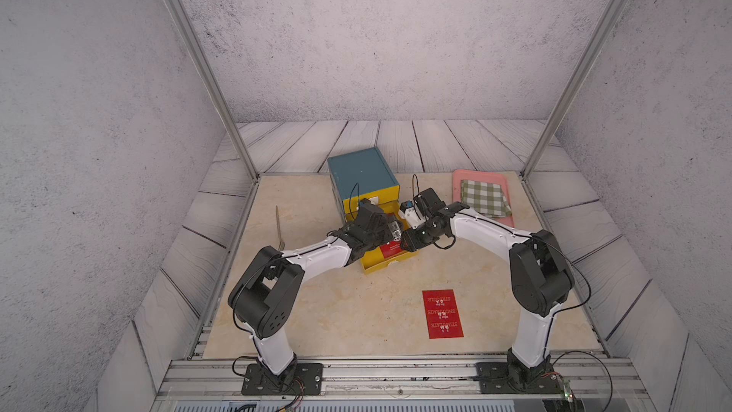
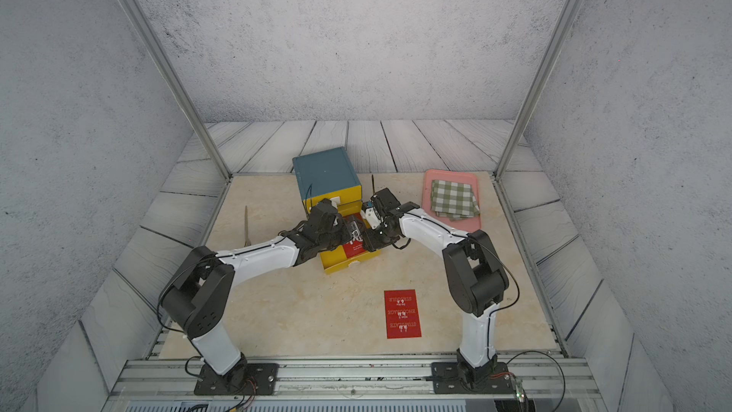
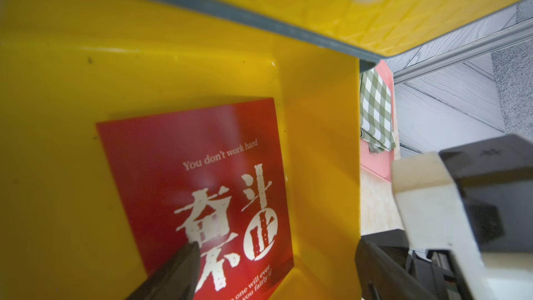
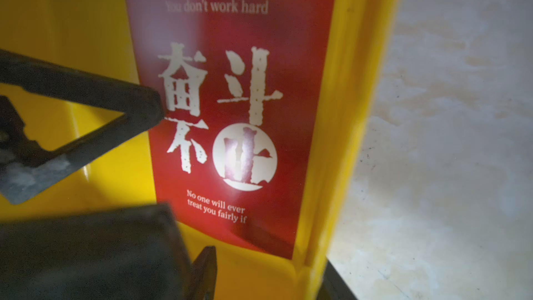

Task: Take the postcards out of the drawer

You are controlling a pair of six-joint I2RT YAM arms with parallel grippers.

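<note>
A red postcard (image 3: 161, 166) with white lettering lies flat in the pulled-out yellow drawer (image 1: 376, 264), along its right wall. Another red postcard (image 1: 442, 314) rests on the table in front. My left gripper is open over the drawer, with nothing gripped. In the right wrist view, one of its dark fingers (image 4: 127, 97) reaches over the card's left edge; contact cannot be told. My right gripper, open and empty, stands at the drawer's right side near the front corner. The arms hide part of the drawer in both top views.
The blue cabinet (image 1: 362, 169) stands behind the drawer, its upper yellow front overhanging it. A pink tray (image 1: 457, 177) with a checkered cloth (image 1: 485, 197) is at the back right. A thin stick (image 1: 279, 225) lies at left. The front-left table is clear.
</note>
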